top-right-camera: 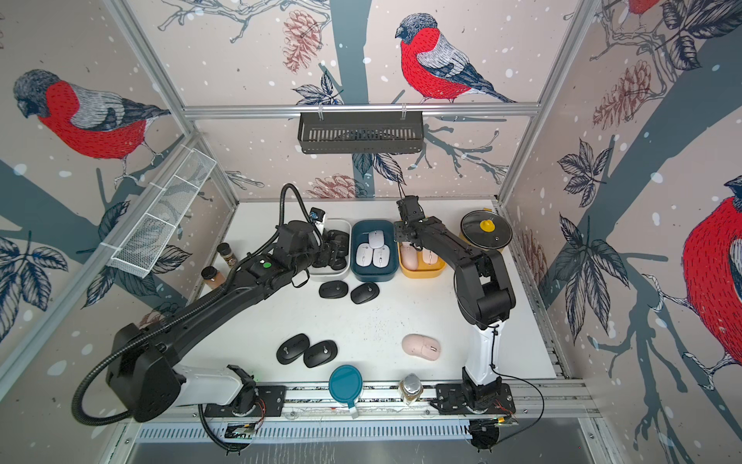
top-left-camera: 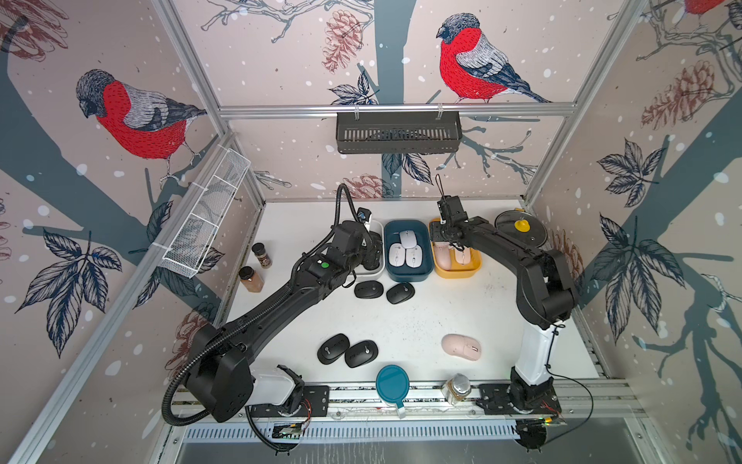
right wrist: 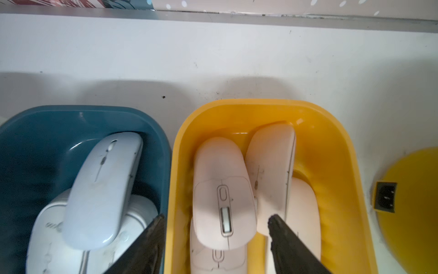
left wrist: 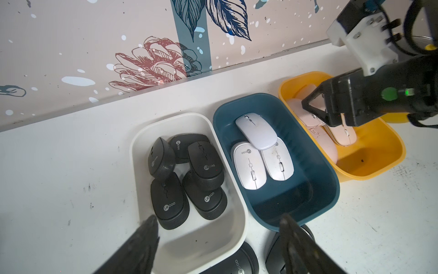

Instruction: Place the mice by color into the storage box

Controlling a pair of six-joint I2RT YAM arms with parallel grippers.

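Observation:
Several black mice (left wrist: 205, 159) lie piled in the white box (left wrist: 142, 196); above its near end my left gripper stands open and empty. In the blue box (left wrist: 314, 201) beside it are three white mice (left wrist: 256, 131). The orange box (right wrist: 264, 106) holds several pink mice, the topmost pink mouse (right wrist: 224, 196) resting on others and a second pink mouse (right wrist: 271, 173) tilted on its side. Over this box is my right gripper, fingers apart, with nothing clamped between them. On the table are a pink mouse (top-left-camera: 461, 346) and several black mice (top-left-camera: 361, 353).
A dark-lidded pan (top-left-camera: 521, 229) with a yellow knob stands right of the orange box. Two spice jars (top-left-camera: 249, 278) are at the left, a blue round object (top-left-camera: 392, 383) at the front edge. Two black mice lie near the middle of the table.

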